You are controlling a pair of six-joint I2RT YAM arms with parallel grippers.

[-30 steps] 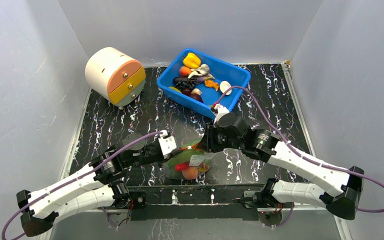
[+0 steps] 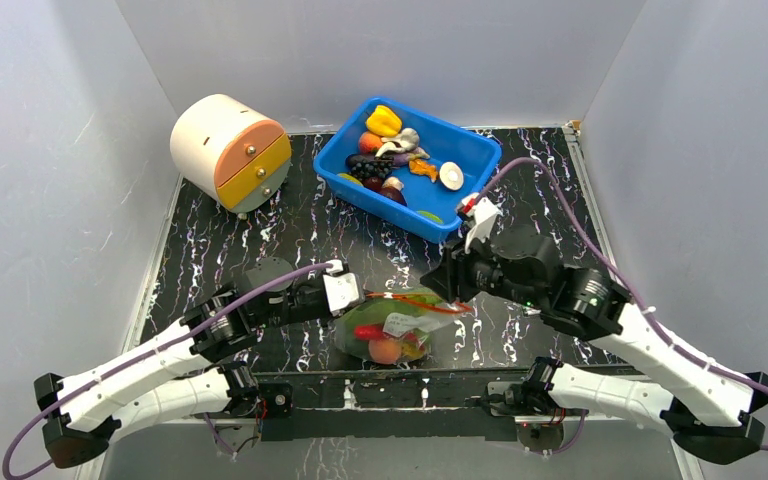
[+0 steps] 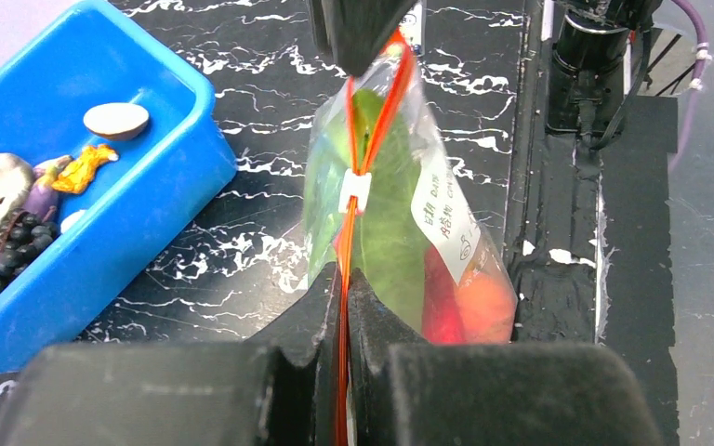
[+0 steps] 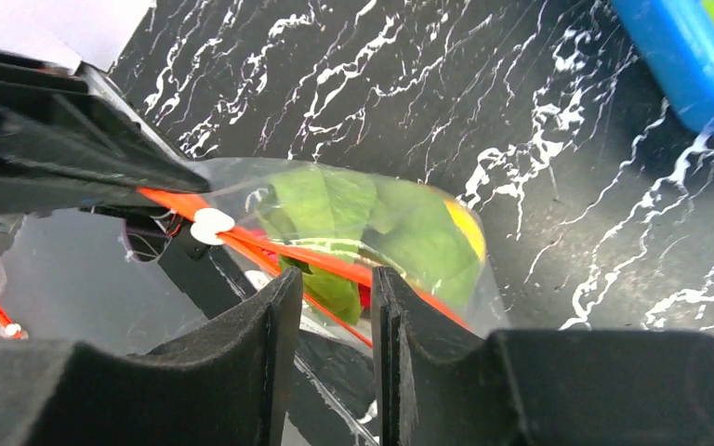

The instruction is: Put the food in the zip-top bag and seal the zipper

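The clear zip bag [image 2: 392, 338] stands near the front of the table with red, orange and green food inside. My left gripper is shut on one end of its orange zipper strip [image 4: 321, 260]. Just beyond those fingertips sits the white slider [image 3: 355, 190]; past it the strip splits into two separate strands, so the mouth is parted there. My right gripper stands part open by the strip's far end, fingers apart. The orange strands pass behind its fingertips, and whether they lie between them is hard to tell.
Behind the bag stands a blue bin [image 2: 410, 215] of assorted toy food. A round drawer box [image 2: 230, 155] is at the back left. Bare table lies between the bin and the bag.
My right gripper has moved to the right, away from my left gripper. The bag's orange strip now extends further right. My left arm has barely shifted.
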